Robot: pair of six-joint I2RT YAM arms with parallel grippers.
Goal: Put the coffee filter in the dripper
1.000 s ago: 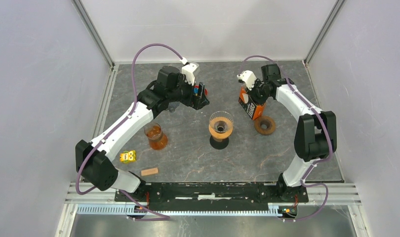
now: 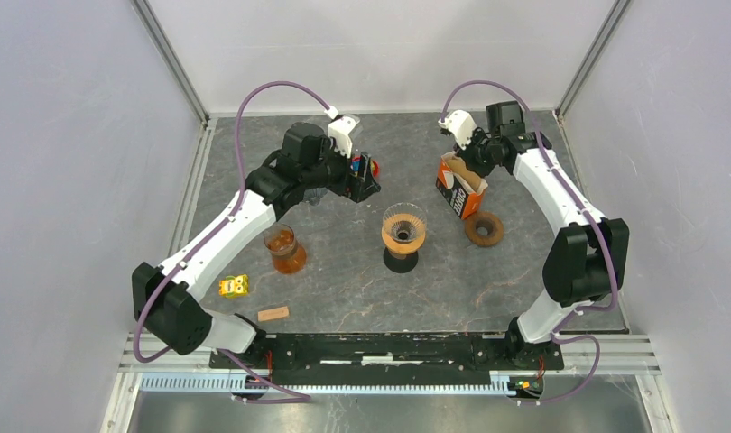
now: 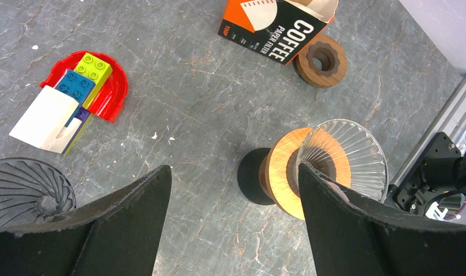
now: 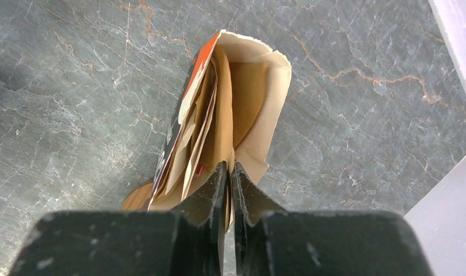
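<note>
The orange-and-black coffee filter box (image 2: 458, 190) stands open-topped at the right of the table. Inside it, several brown paper filters (image 4: 224, 103) stand on edge in the right wrist view. My right gripper is at the box mouth, its fingers close together with a narrow gap; a brown filter edge shows between them, but whether they grip it is unclear. The clear ribbed dripper (image 3: 360, 161) sits in a wooden collar (image 3: 285, 167) on a black base (image 2: 401, 262) near the table's centre. My left gripper hangs open and empty to its upper left.
A wooden ring (image 2: 484, 228) lies just in front of the box. To the left stand a glass vessel (image 2: 286, 251), a yellow item (image 2: 234, 286) and a small wood block (image 2: 273, 314). Toy bricks on a red dish (image 3: 118, 86) and a dark ribbed cone (image 3: 26, 190) lie near the left gripper.
The right gripper has risen from lower over the box and is now at its mouth. The left arm shifted only a little; box and dripper stayed put.
</note>
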